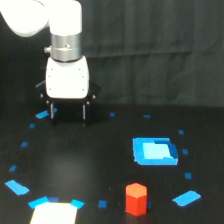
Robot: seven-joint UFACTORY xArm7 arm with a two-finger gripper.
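My gripper (68,112) hangs at the upper left, its two dark fingers apart and nothing visible between them. It is well away from the objects, and its dark fingertips are hard to make out against the black background. A red block (136,199) stands at the front, right of centre. Behind it, to the right, lies a small blue tray (138,151) with a pale light-blue patch (156,151) inside. A cream-coloured object (52,214) with an orange edge is cut off by the bottom of the view.
Blue tape marks are scattered over the black table, with larger strips (186,198) at the right front and (17,187) left front. The middle of the table is clear. A dark curtain (150,50) hangs behind.
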